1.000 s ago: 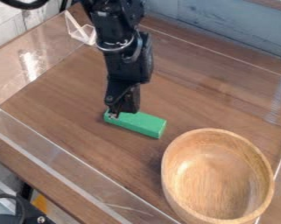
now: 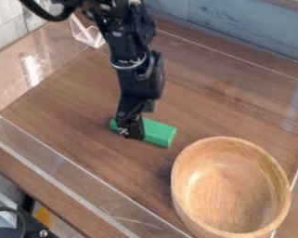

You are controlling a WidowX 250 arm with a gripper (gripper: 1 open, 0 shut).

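Observation:
A green rectangular block (image 2: 156, 132) lies on the wooden table, left of a round wooden bowl (image 2: 229, 188). My black gripper (image 2: 129, 125) is down over the left end of the block, partly covering it. The fingertips are dark and small, so I cannot tell how far apart they are or whether they touch the block.
The wooden table (image 2: 64, 121) has free room to the left and behind the block. A clear plastic object (image 2: 89, 33) stands at the back left. A pale blue wall (image 2: 238, 33) runs along the back.
My gripper has moved down onto the left end of the green block, now covering more of it. The block and bowl look unmoved.

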